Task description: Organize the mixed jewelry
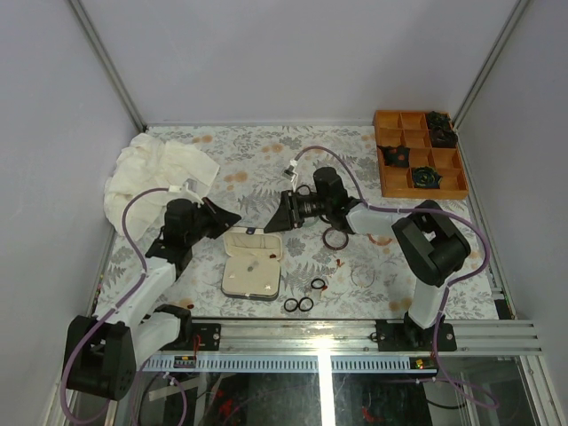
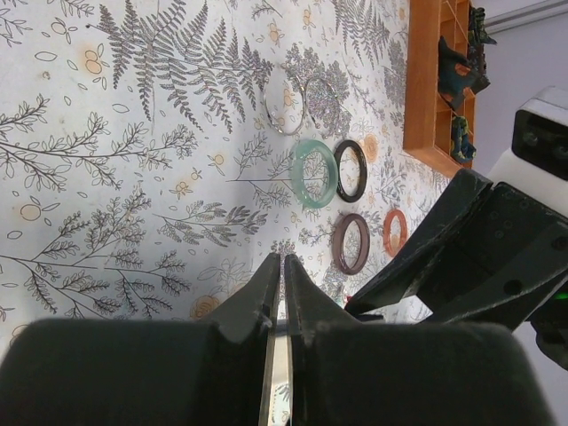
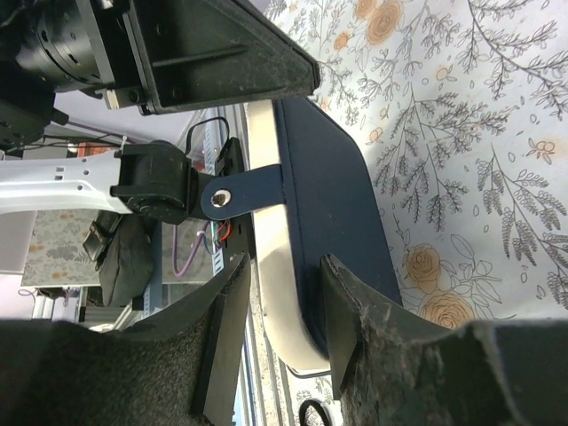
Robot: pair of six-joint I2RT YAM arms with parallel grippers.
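Note:
The cream jewelry case [image 1: 250, 273] lies open at the front middle, its lid upright at the back; in the right wrist view the lid [image 3: 335, 195] shows navy backing, cream edge and snap strap. My left gripper [image 1: 226, 222] is at the lid's left; its fingers look shut in the left wrist view, whatever they hold hidden. My right gripper [image 1: 277, 224] is at the lid's right end, fingers around or just by its edge, apparently part open. Rings and bangles [image 2: 311, 200] lie on the table, among them green, brown, orange and silver ones.
An orange compartment tray [image 1: 398, 182] with dark pouches stands at the back right. A white cloth [image 1: 142, 177] lies at the left. Black rings [image 1: 291, 304] and small pieces lie right of and in front of the case. The back middle of the table is clear.

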